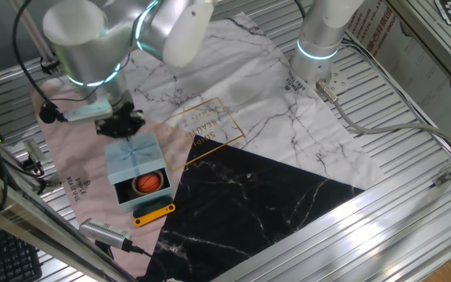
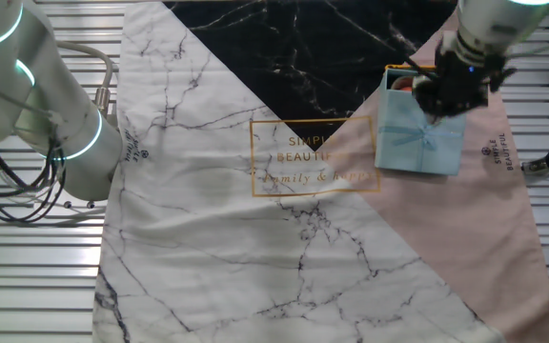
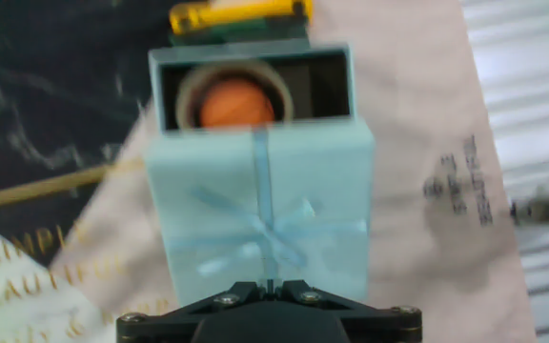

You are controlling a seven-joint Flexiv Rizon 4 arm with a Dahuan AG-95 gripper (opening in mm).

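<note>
A light blue gift box (image 1: 139, 199) sits on the pink part of the cloth. Its ribbon-tied lid (image 3: 222, 200) covers most of it and leaves one end uncovered. Inside that uncovered end, a small orange ball (image 3: 236, 103) rests within a round, pale ring (image 3: 187, 95). Above the far end of the lid hangs my gripper, its fingertips together and nothing seen between them. In exterior view 2 the gripper partly hides the box's open end.
A yellow-and-black tool (image 1: 155, 215) lies against the box's open end. A silver device with a cable (image 1: 106, 233) stands near the cloth's edge. The white marble area (image 2: 217, 257) and black area (image 1: 249, 204) are clear.
</note>
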